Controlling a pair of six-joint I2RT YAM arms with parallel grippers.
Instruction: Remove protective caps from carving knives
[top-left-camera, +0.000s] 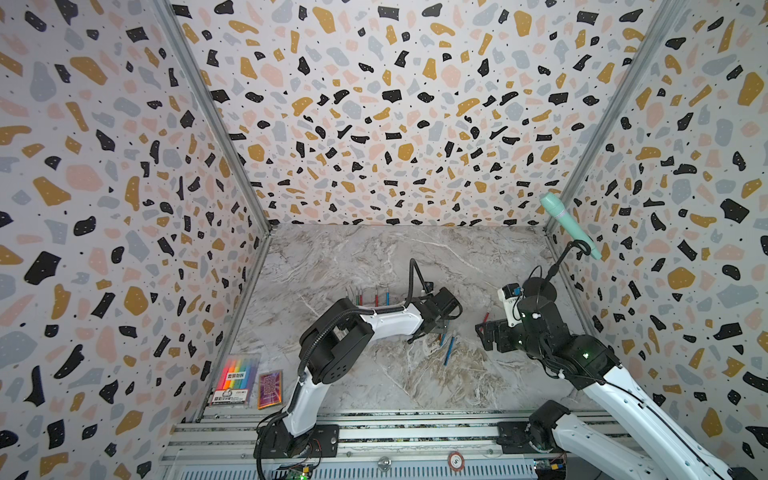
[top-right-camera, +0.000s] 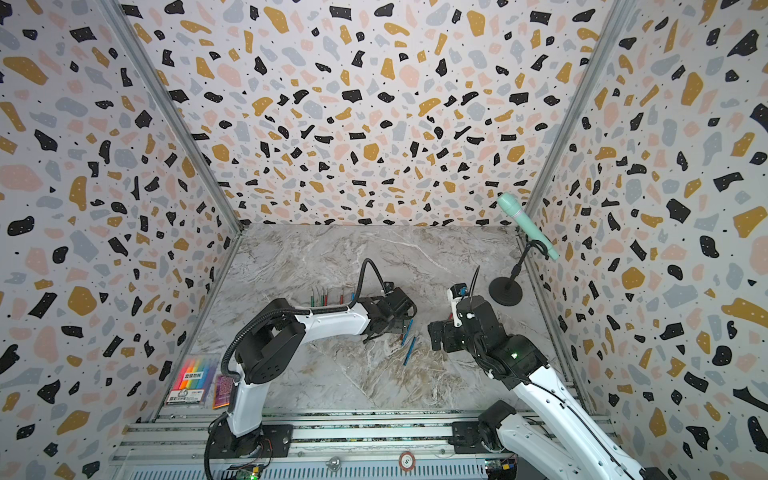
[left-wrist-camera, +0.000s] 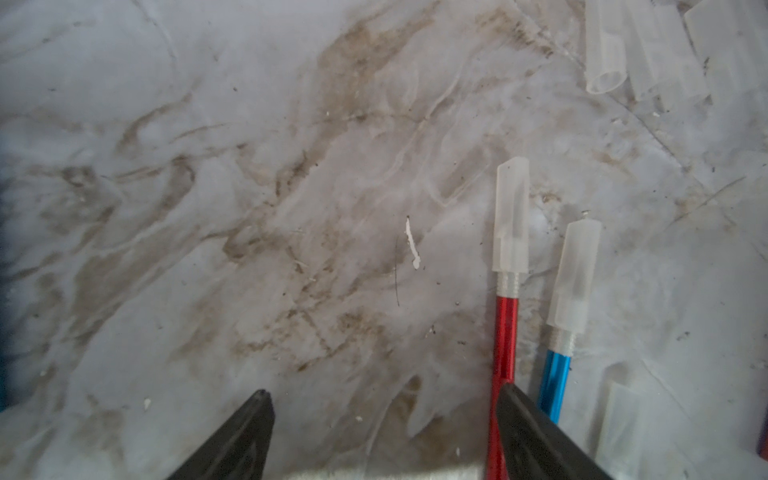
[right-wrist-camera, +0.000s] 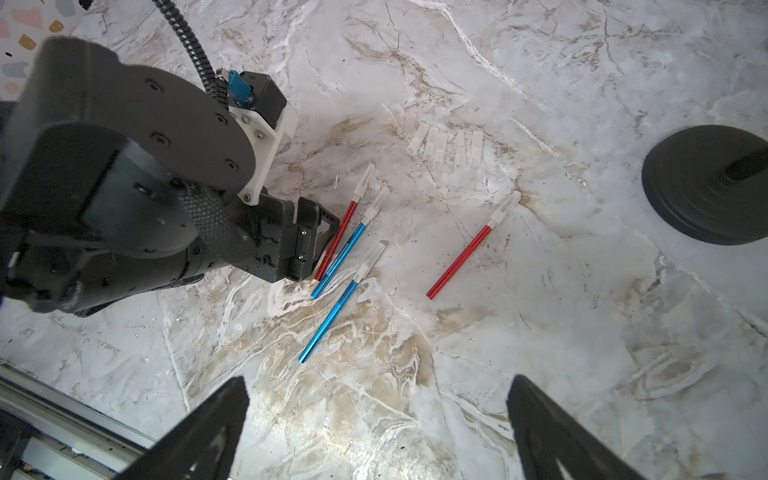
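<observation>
Capped carving knives lie on the marble table: a red one (left-wrist-camera: 504, 336) and a blue one (left-wrist-camera: 554, 376) close together, another blue one (right-wrist-camera: 328, 320) and a separate red one (right-wrist-camera: 458, 261). Loose translucent caps (left-wrist-camera: 604, 44) lie above them. My left gripper is low over the table, fingers apart, its right finger beside the red knife's handle, nothing seen held. My right gripper stands open high on the right, nothing between its fingers.
A black microphone stand (right-wrist-camera: 680, 184) is at the right. More knives (top-right-camera: 324, 296) lie in a row behind the left arm. Two packs (top-left-camera: 237, 376) lie at the front left. The back of the table is clear.
</observation>
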